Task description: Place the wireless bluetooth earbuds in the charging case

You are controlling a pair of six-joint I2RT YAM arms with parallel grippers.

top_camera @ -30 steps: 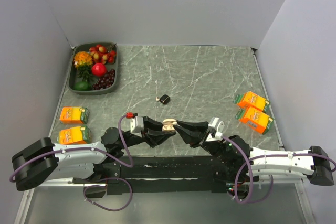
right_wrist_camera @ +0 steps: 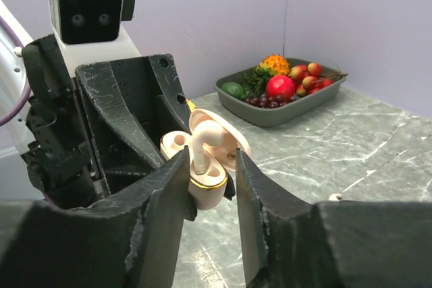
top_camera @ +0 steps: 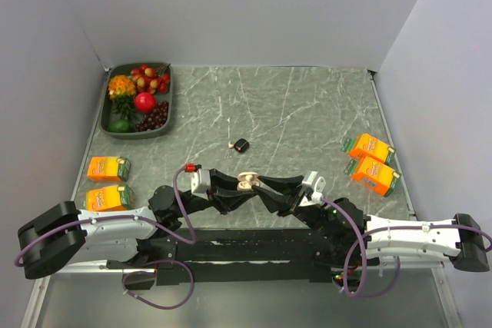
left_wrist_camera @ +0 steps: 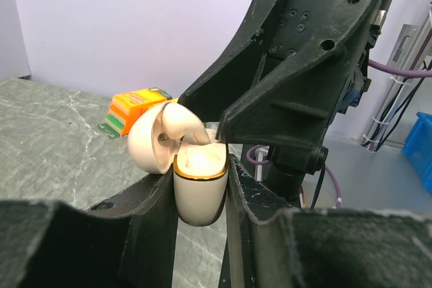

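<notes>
My left gripper is shut on the cream charging case [left_wrist_camera: 199, 197], whose gold-edged body shows between its fingers. The case lid [right_wrist_camera: 233, 141] stands open. One cream earbud [right_wrist_camera: 206, 134] rests with its stem down at a slot in the case and its head up by the lid; how deep it sits I cannot tell. My right gripper is part open, its fingers on either side of that earbud, with a gap showing beside it. A small white piece, perhaps the other earbud [top_camera: 231, 144], lies on the table beyond both grippers.
Beside the white piece is a small black object [top_camera: 241, 145]. A grey fruit basket [top_camera: 102, 120] stands at the back left. Orange boxes lie at the left [top_camera: 108, 168] and right [top_camera: 370, 147]. The middle and back of the table are mostly clear.
The left gripper and the case have stayed nearly still.
</notes>
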